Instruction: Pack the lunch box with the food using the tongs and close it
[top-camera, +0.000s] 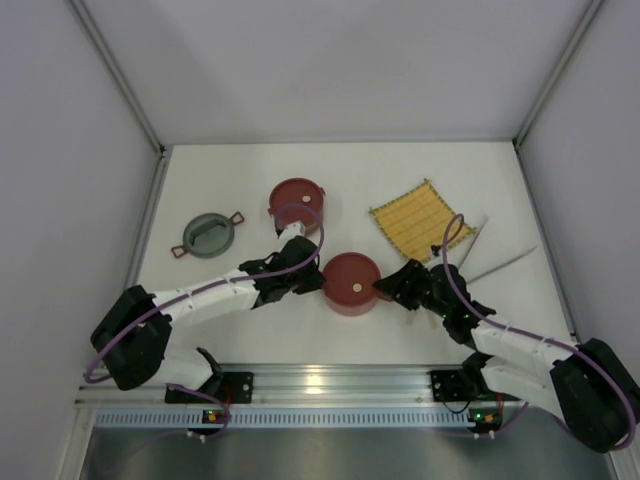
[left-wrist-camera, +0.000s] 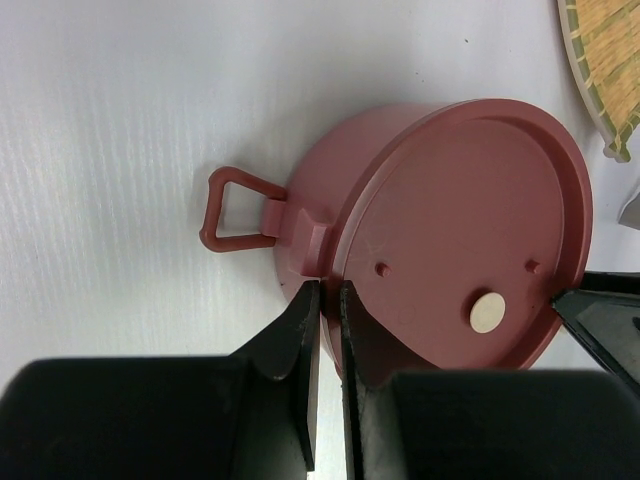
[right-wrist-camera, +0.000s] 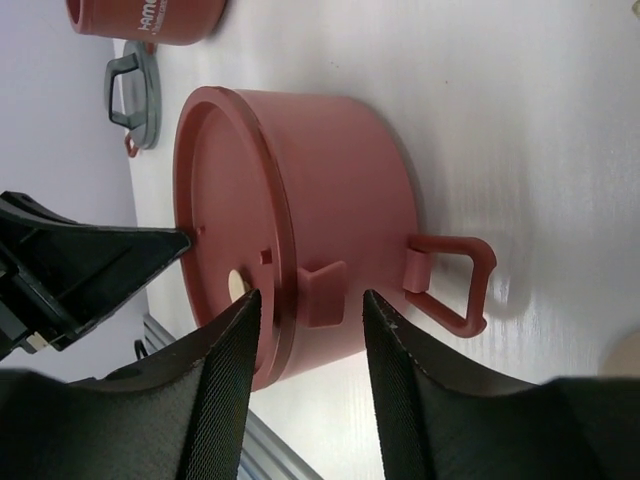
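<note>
A round brick-red lunch box (top-camera: 351, 278) with a flat lid stands at the front middle of the table. In the left wrist view, my left gripper is shut on the edge of its lid (left-wrist-camera: 460, 220), close to a side tab. The left wire-like handle (left-wrist-camera: 215, 210) sticks out beside it. From the other side, my right gripper, part open, straddles the lid's edge and the right tab (right-wrist-camera: 324, 295); a gap shows beside the tab. The right handle (right-wrist-camera: 475, 280) lies outside its fingers. A pale button (right-wrist-camera: 238, 285) marks the lid's middle.
Behind stands a second red container (top-camera: 297, 190). A grey lid with red handles (top-camera: 208, 236) lies at the left. A yellow woven mat (top-camera: 418, 215) lies at the back right, with thin pale utensils (top-camera: 500, 264) near it. The table's left front is clear.
</note>
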